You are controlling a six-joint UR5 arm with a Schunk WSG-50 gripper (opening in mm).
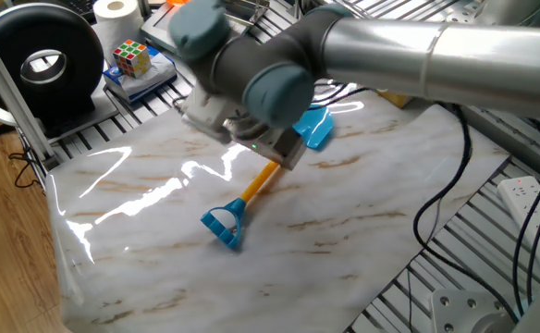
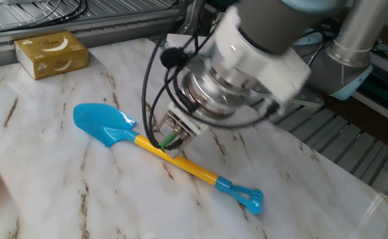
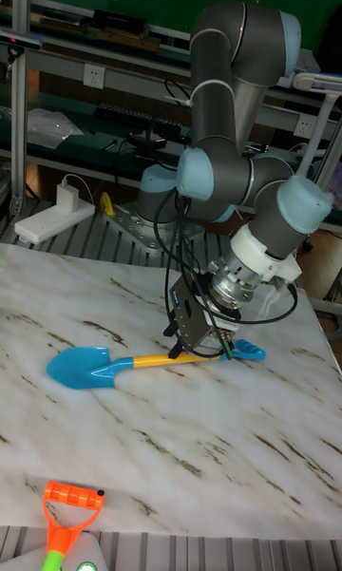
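A toy shovel lies flat on the marbled sheet, with a blue blade (image 2: 101,121), a yellow shaft (image 2: 193,169) and a blue handle (image 2: 248,198). My gripper (image 3: 200,352) is tilted over the shaft, close to its handle end in the third exterior view. Its two dark fingers (image 3: 175,350) stand apart there, so it looks open, and nothing shows held between them. Whether either fingertip touches the shaft cannot be told. In the first exterior view the wrist covers part of the shaft and the fingertips are hidden.
A yellow box (image 2: 52,54) sits at the sheet's edge. An orange-handled toy (image 3: 73,505) lies at the near edge in the third exterior view. A Rubik's cube (image 1: 131,57) and a paper roll (image 1: 119,23) stand off the sheet. Much of the sheet is bare.
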